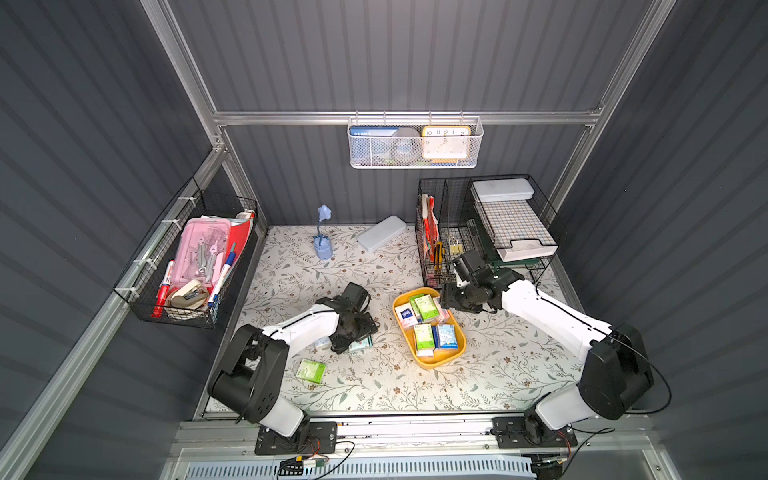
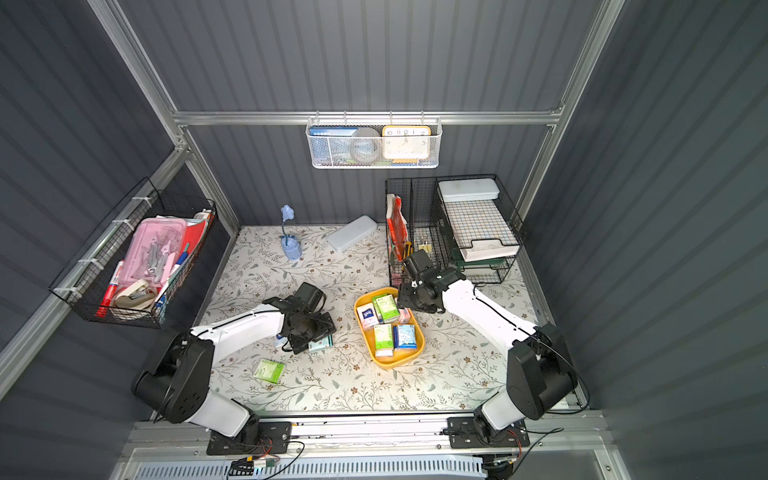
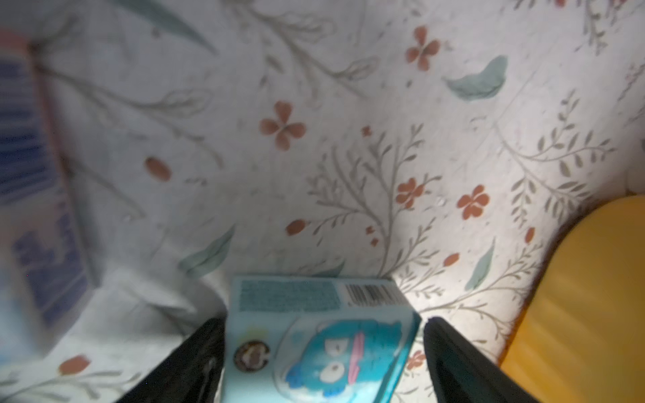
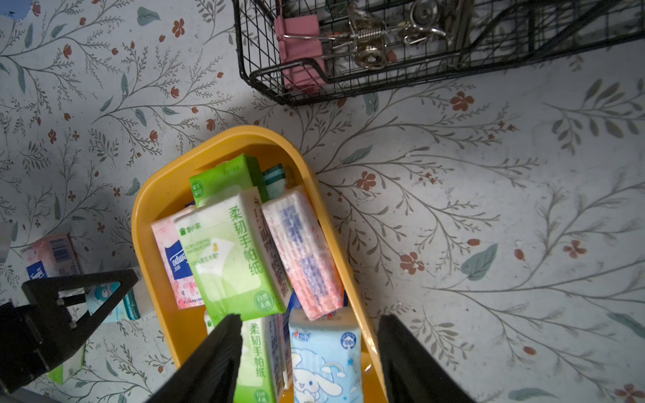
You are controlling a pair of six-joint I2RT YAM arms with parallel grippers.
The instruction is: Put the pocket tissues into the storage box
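Note:
My left gripper is shut on a teal tissue pack (image 3: 322, 359), its fingers against both sides, low over the table left of the box. A pink-and-white Tempo pack (image 4: 50, 258) lies to the left, mostly behind the left gripper in the top left view. A green pack (image 1: 311, 370) lies near the front left. The yellow storage box (image 4: 149, 201) holds several packs, among them green ones (image 4: 231, 255) and a blue one (image 4: 327, 362). Above its right edge, my right gripper stands open with nothing between its fingers.
A black wire basket (image 4: 295, 100) stands just behind the box. At the back are a blue flower pot (image 1: 322, 248) and a pale case (image 1: 381, 233). Table to the right of the box is clear, as is the strip between box and teal pack.

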